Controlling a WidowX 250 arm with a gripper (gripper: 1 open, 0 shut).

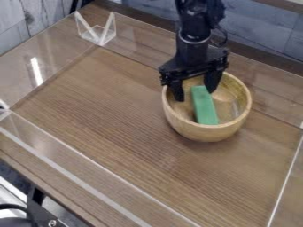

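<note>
A wooden bowl [219, 128] sits on the right part of the wooden table. A green oblong object [204, 106] lies inside it. My black gripper [192, 83] is over the bowl's back left, open, its fingers beside the upper end of the green object. Whether the fingertips touch the bowl or the object is hard to tell.
A clear plastic corner piece stands at the back left. The left and front of the table are clear. A dark cable or fitting [14, 215] shows at the bottom left corner.
</note>
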